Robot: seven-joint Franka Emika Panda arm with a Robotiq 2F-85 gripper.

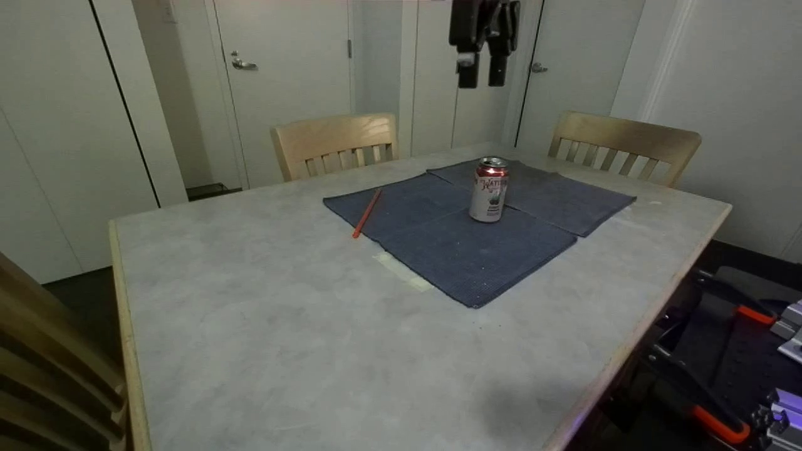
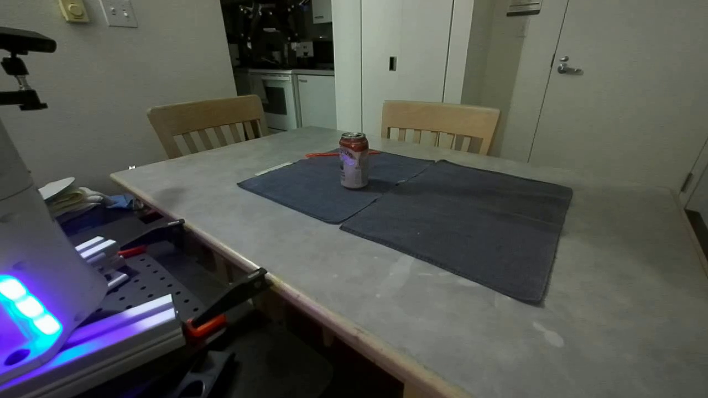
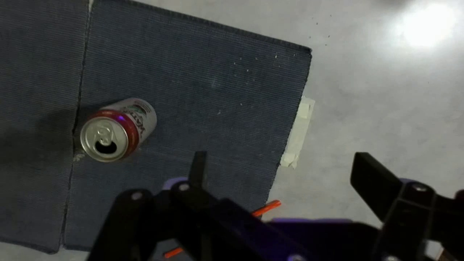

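Observation:
My gripper (image 1: 482, 74) hangs high above the middle of the table, well clear of everything on it. In the wrist view the fingers (image 3: 198, 169) stand wide apart with nothing gripped, so the gripper is open. An upright red and white can (image 1: 489, 191) rests on the dark blue cloth mats; from above, its opened top shows, and the can (image 3: 119, 130) lies left of the fingers. A thin red-orange stick (image 1: 368, 213) lies across the mat's left edge. Part of that stick (image 3: 267, 208) is hidden behind the gripper in the wrist view.
Blue mats (image 2: 464, 219) cover part of the grey table (image 1: 286, 323); its near side is bare. Pale tape (image 3: 300, 130) sticks beside one mat edge. Wooden chairs (image 1: 338, 139) stand around the table, and clamps (image 2: 225, 305) grip its edge on the robot's side.

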